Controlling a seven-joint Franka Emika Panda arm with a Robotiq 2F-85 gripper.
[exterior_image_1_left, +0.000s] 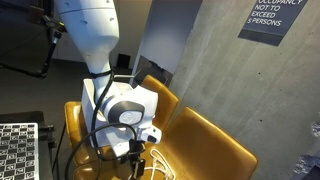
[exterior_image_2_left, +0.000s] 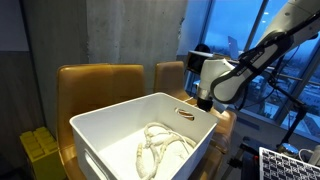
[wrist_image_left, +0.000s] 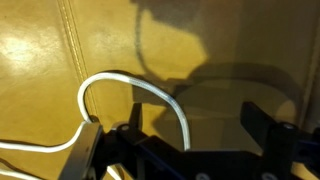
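A white cord (wrist_image_left: 118, 76) curls across the tan leather seat in the wrist view, coming in from the left and bending down between my fingers. My gripper is wide open just above the seat, and its fingers are apart with no grip on the cord. In exterior view 1 the gripper (exterior_image_1_left: 134, 160) points down at the seat, with the white cord (exterior_image_1_left: 161, 164) lying just to its right. The part of the cord nearest the gripper's base is hidden.
A long white bin (exterior_image_2_left: 118, 125) holding a loosely coiled pale rope (exterior_image_2_left: 155, 150) stands beside the arm in exterior view 2. Tan chair backs (exterior_image_1_left: 207, 140) rise behind the seat. A yellow block stack (exterior_image_2_left: 41, 158) stands at far left.
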